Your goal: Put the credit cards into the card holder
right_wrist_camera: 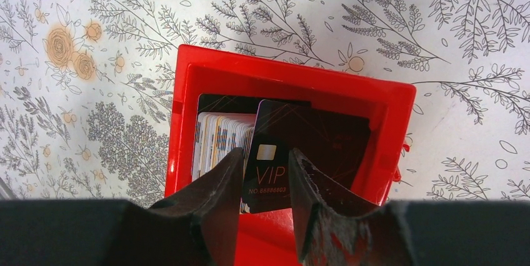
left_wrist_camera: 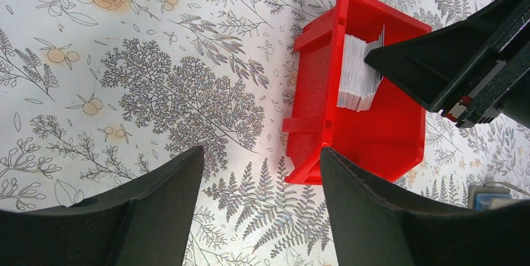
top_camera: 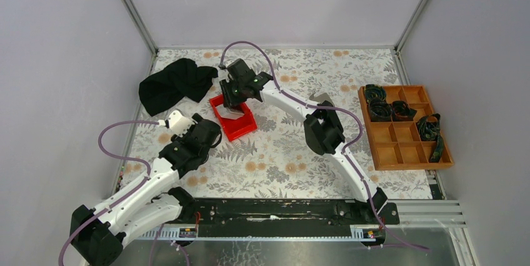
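The card holder is an open red box (top_camera: 240, 128), tilted on the patterned table. A stack of white-edged cards stands in it, also visible in the left wrist view. A black VIP card (right_wrist_camera: 270, 182) lies against that stack inside the box, its upper part leaning to the right. My right gripper is inside the box with its fingers part open; the VIP card shows between and behind them. Whether both fingers touch it cannot be told. My left gripper is open and empty, left of the box.
A black cloth (top_camera: 177, 85) lies to the left behind the box. A wooden compartment tray (top_camera: 392, 153) with rolled dark items stands at the far right. One flat grey piece (top_camera: 324, 98) rests near the right arm. The table's centre front is clear.
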